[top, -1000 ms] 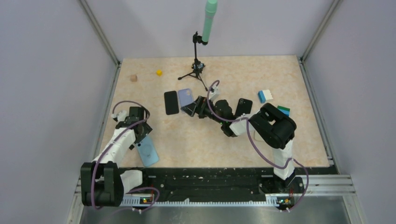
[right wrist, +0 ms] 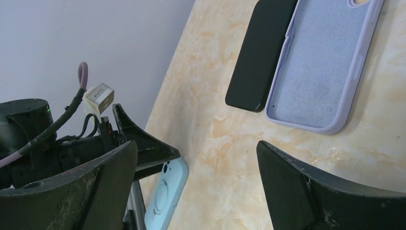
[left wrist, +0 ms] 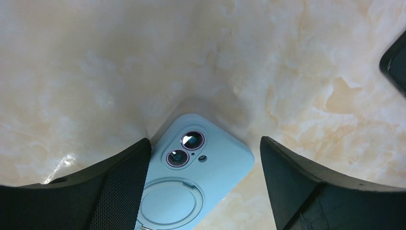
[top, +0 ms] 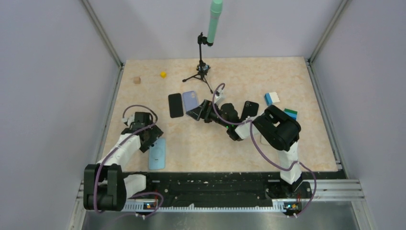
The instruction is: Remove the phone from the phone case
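A light blue phone case [left wrist: 225,160] with camera lenses and a ring on its back lies flat near the table's front left. Whether it has a phone inside is hidden from above. My left gripper is open, its fingers either side of the camera end. The left finger [left wrist: 125,179] is against or very close to the edge; the right finger [left wrist: 292,184] stands a little clear. Farther back, an empty purple phone case [right wrist: 313,72] lies beside a black phone [right wrist: 258,57]. My right gripper is open over the table just in front of them, holding nothing.
Another dark phone [top: 250,109] lies right of centre, beyond the right forearm. A tripod [top: 202,69] stands at the back. Small blocks, one yellow [top: 163,74] and one blue and white [top: 272,98], lie around. The front middle of the table is clear.
My left gripper has shifted right along with that end. The right arm is nearly still.
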